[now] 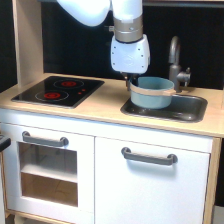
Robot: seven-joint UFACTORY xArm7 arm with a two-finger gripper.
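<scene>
A light blue pot [153, 96] is at the sink [185, 107], over its left part and close to the basin; whether its base touches the bottom is hidden. My gripper [131, 79] comes down from above at the pot's left side and is shut on it there, at the rim or handle. The fingers are small and dark, so the exact contact is hard to make out. The black stovetop [59, 91] on the left carries nothing.
A dark grey faucet [177, 68] rises behind the sink, just right of the pot. Bare wooden counter [107, 100] lies between stovetop and sink. Below are an open-fronted compartment [48, 175] and a white door with a grey handle [150, 157].
</scene>
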